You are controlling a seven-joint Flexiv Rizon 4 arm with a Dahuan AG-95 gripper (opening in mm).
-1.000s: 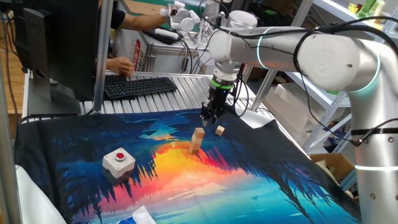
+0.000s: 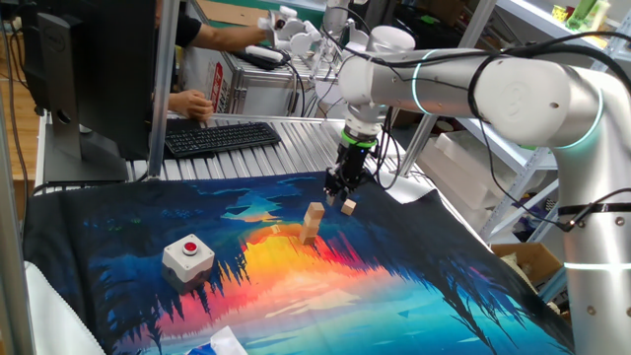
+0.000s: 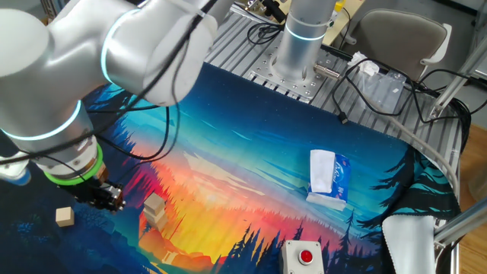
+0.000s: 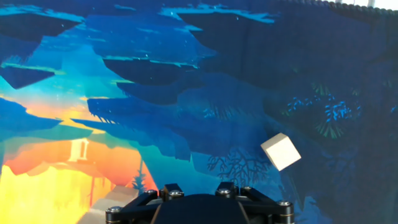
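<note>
A loose wooden cube [image 2: 348, 207] lies on the dark part of the printed cloth. To one side of it stands a small stack of wooden blocks [image 2: 311, 225], its top block sitting slightly askew in exterior view 2 [image 3: 154, 209]. My gripper [image 2: 338, 191] hangs low near both, pointing down. In the wrist view the cube [image 4: 281, 151] appears ahead and to the right of the gripper, while the stack [image 4: 109, 202] shows partly at lower left. The fingers [image 4: 171, 190] stand apart, and no block shows between them.
A grey box with a red button [image 2: 187, 262] and a blue-and-white tissue pack [image 3: 329, 180] rest on the cloth. Behind the table are a keyboard [image 2: 222, 139], a monitor [image 2: 94, 89] and a person's hand. The cloth's middle is mostly clear.
In exterior view 1 my gripper has shifted slightly right, towards the loose cube. The cube and the stack have stayed where they were.
</note>
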